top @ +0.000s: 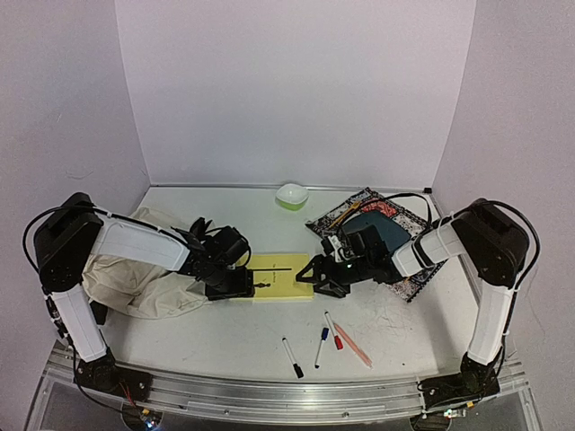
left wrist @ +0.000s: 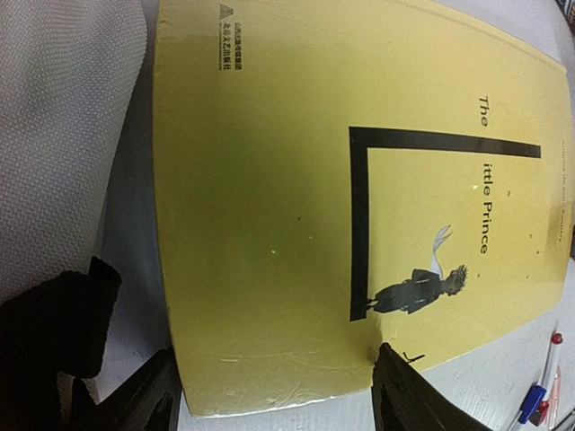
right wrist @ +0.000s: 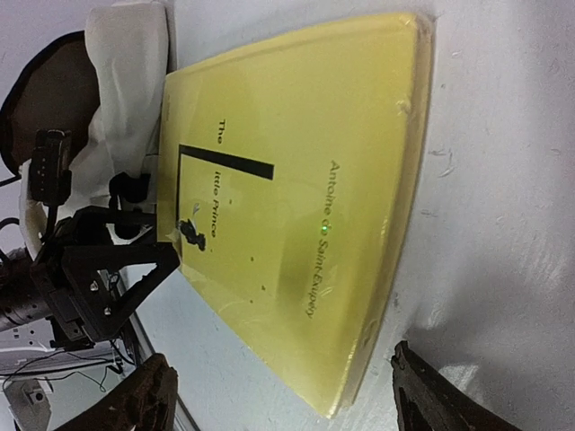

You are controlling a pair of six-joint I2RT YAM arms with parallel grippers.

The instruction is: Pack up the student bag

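Observation:
A yellow book, The Little Prince (top: 281, 277), lies flat on the table between my two arms. In the left wrist view its near corner reaches between the spread fingers of my left gripper; whether they press on it I cannot tell. Opposite, my right gripper stands open at the book's other end, whose corner points into the gap. The cream cloth bag (top: 135, 287) lies crumpled at the left, partly under my left arm; its opening is not clear.
Several markers (top: 293, 357) and a pinkish pencil-like stick (top: 353, 345) lie at the front. A green-white bowl (top: 291, 197) stands at the back. Under my right arm is a patterned cloth (top: 415, 285) with a dark blue item (top: 386, 229). The table's front right is clear.

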